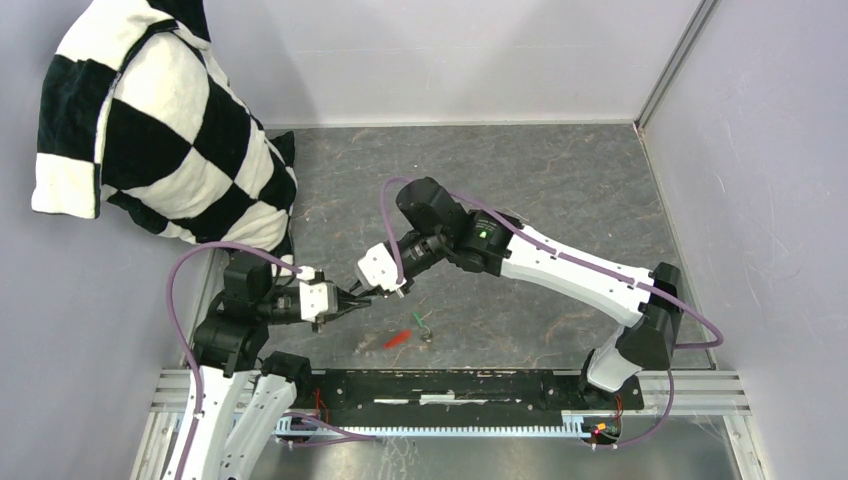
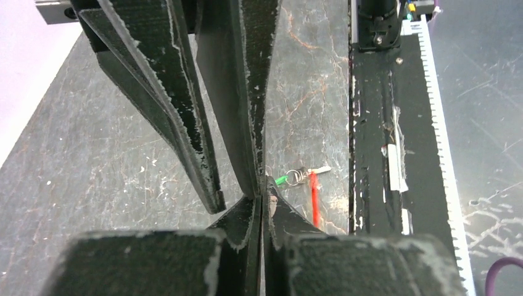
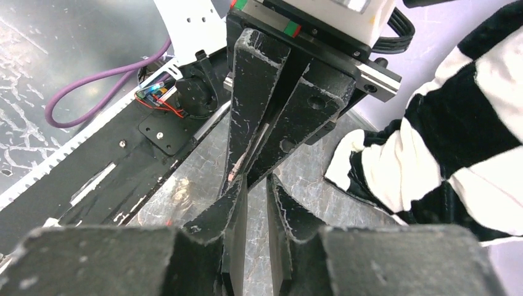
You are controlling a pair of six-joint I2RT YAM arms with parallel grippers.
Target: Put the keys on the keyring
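Note:
My left gripper [image 1: 352,300] and right gripper [image 1: 362,292] meet, fingertips together, above the left-centre of the grey floor. The left fingers are shut, with a small pale piece showing between them in the right wrist view; what it is I cannot tell. The right fingers [image 3: 290,222] stand a little apart, touching or very near the left ones. Below lie a green-tagged item [image 1: 420,322] with metal rings [image 2: 296,176] and a red tag [image 1: 398,339], apparently the keys and keyring.
A checkered cushion [image 1: 180,150] fills the back left. The grey floor [image 1: 520,190] is clear at the back and right. A black rail [image 1: 500,390] runs along the front edge.

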